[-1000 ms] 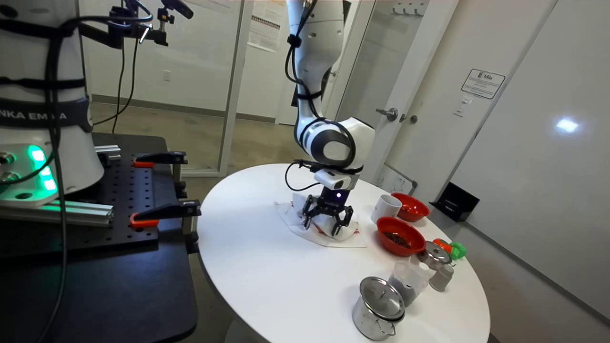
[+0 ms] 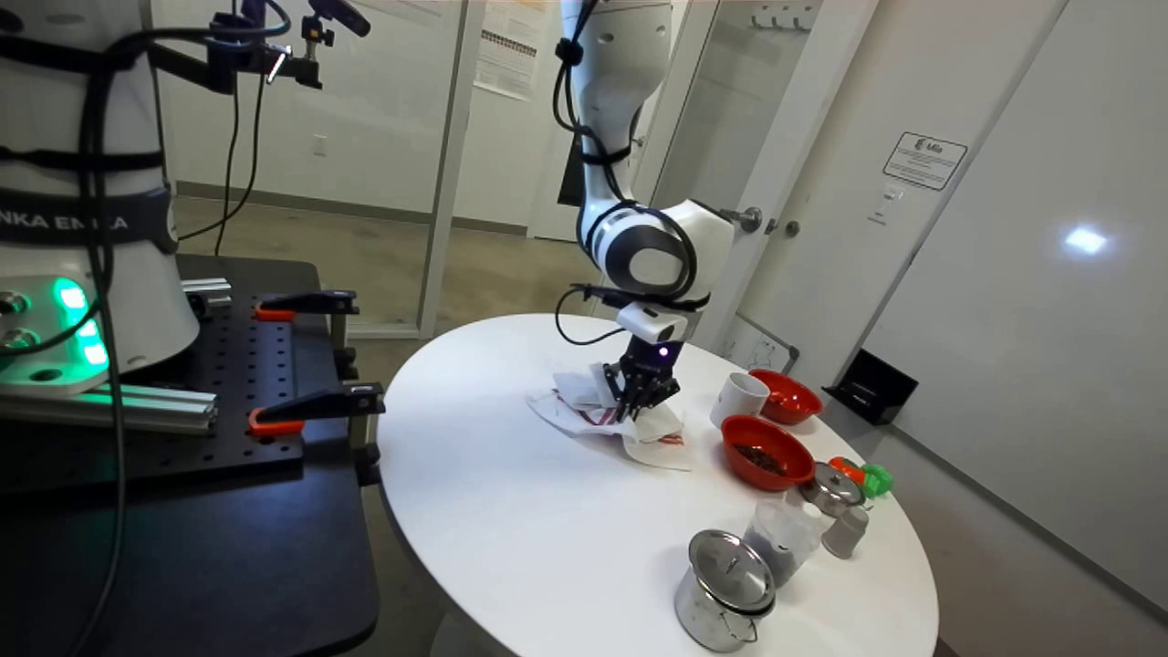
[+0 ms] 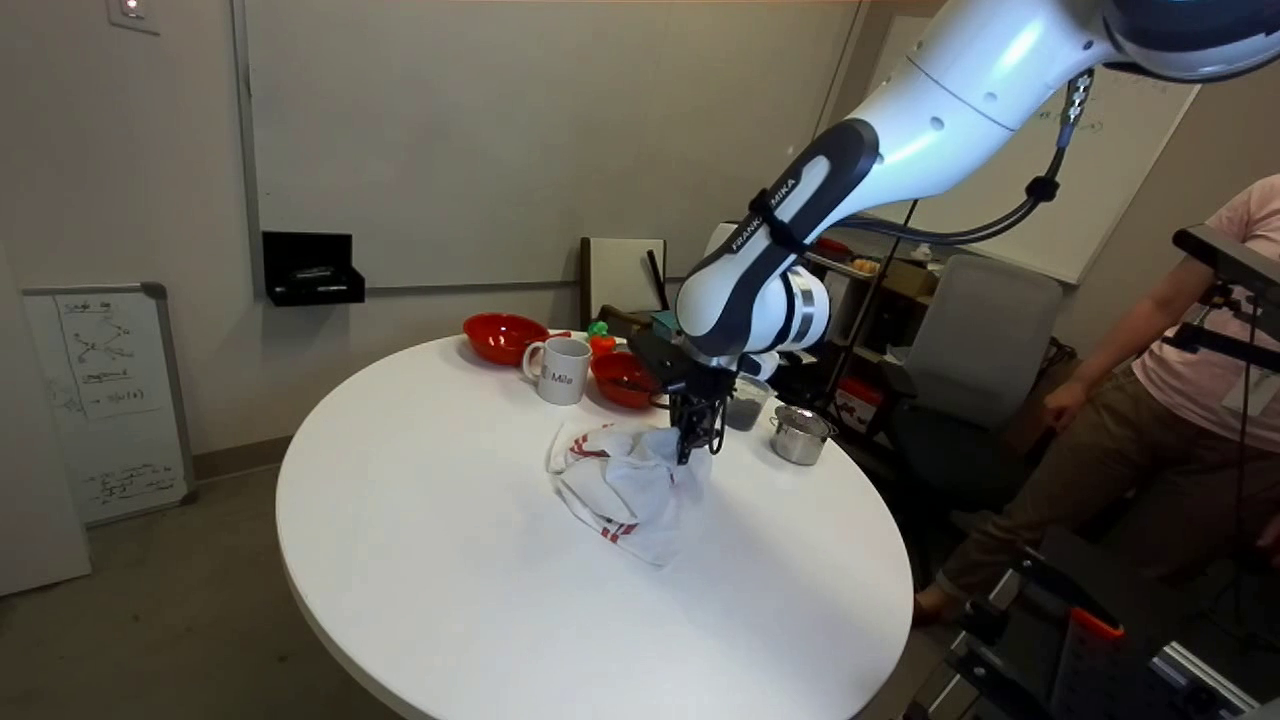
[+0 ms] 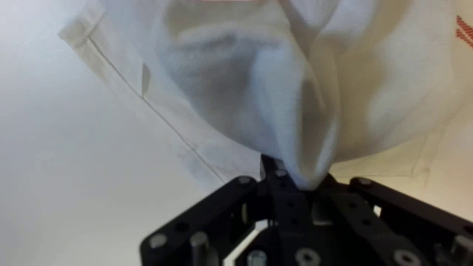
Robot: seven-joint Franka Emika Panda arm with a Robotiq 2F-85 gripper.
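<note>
A white towel (image 2: 662,451) with red stripes lies crumpled on the round white table, partly folded over itself. My gripper (image 2: 627,411) is at the towel, its fingers shut on a bunched fold. In the wrist view, cloth (image 4: 306,133) rises in a pinched pleat into the gripper; a flat hemmed layer lies on the table beneath. From the other side, the towel (image 3: 624,486) spreads to the left of the gripper (image 3: 690,446), with part of it raised toward the fingers. Whether anything lies under the cloth cannot be seen.
A white mug (image 2: 740,399) and two red bowls (image 2: 786,396), one with dark bits inside (image 2: 766,453), stand beyond the towel. A lidded steel pot (image 2: 724,591), a clear container (image 2: 784,537) and smaller items line that side. The table's near-left part (image 2: 471,438) is bare.
One second ago the gripper was open over the towel. Its fingers have since closed on the cloth, and the wrist has turned and shifted slightly. The towel's near edge is drawn up into folds.
</note>
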